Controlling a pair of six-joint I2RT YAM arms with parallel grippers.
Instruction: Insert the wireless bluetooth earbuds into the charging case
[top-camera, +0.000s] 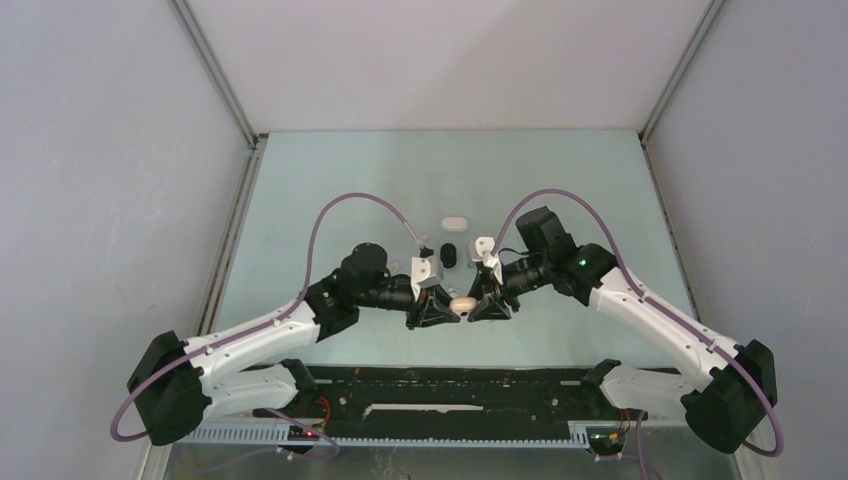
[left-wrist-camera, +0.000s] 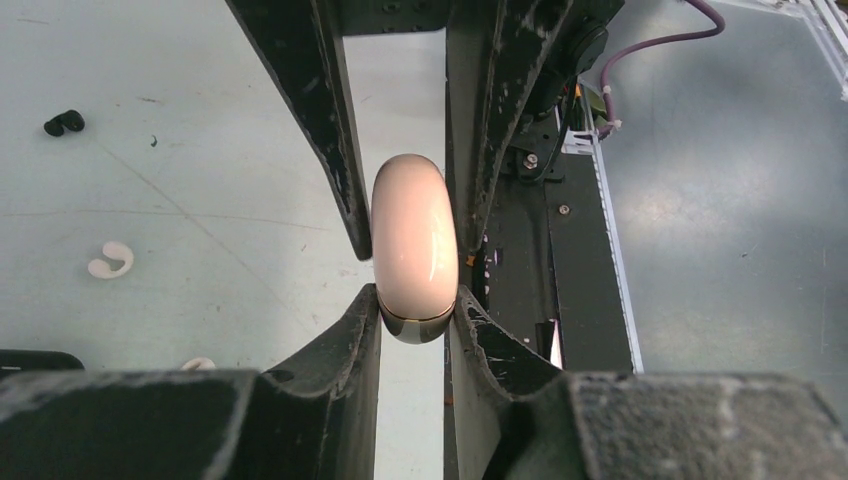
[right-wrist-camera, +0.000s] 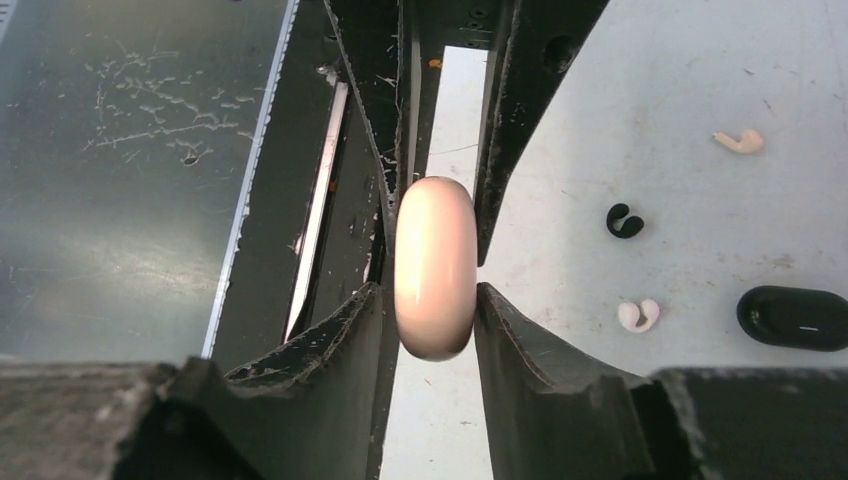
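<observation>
A light pink, glossy charging case (top-camera: 463, 305) is held in mid-air by my left gripper, which is shut on its end. My right gripper is at the case (right-wrist-camera: 435, 250) from the right, its fingers part open around it, with a small gap visible on one side. Loose earbuds lie on the table below: white ones (left-wrist-camera: 118, 260) (right-wrist-camera: 640, 312) (right-wrist-camera: 740, 141) and black ones (left-wrist-camera: 62, 123) (right-wrist-camera: 624, 222). Whether the held case's lid is open cannot be told from the wrist views; it looks closed there.
A black case (top-camera: 448, 255) and another pale case (top-camera: 455, 223) lie behind the grippers on the pale table (top-camera: 320, 180). The back of the table is mostly clear. The table's front edge and dark rail (top-camera: 450, 400) are below the arms.
</observation>
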